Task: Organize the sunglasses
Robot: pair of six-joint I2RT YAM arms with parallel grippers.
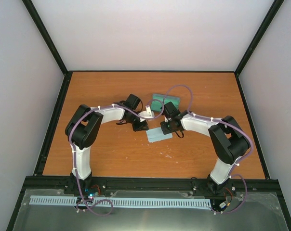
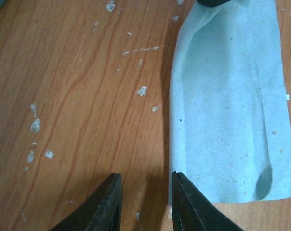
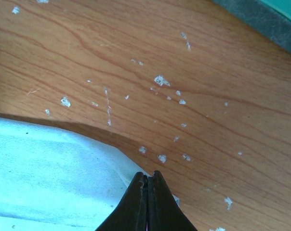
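A pale blue cloth (image 1: 157, 136) lies flat on the wooden table, one corner slightly raised; it fills the right of the left wrist view (image 2: 227, 120) and the lower left of the right wrist view (image 3: 54, 168). My left gripper is open at the cloth's near left edge, nothing visible between its fingers. My right gripper is shut on the cloth's edge near a corner. No sunglasses can be made out in these frames.
A green tray-like object (image 1: 165, 100) lies behind the cloth, its edge (image 3: 275, 19) showing in the right wrist view. The table (image 1: 87, 159) is clear at front and sides.
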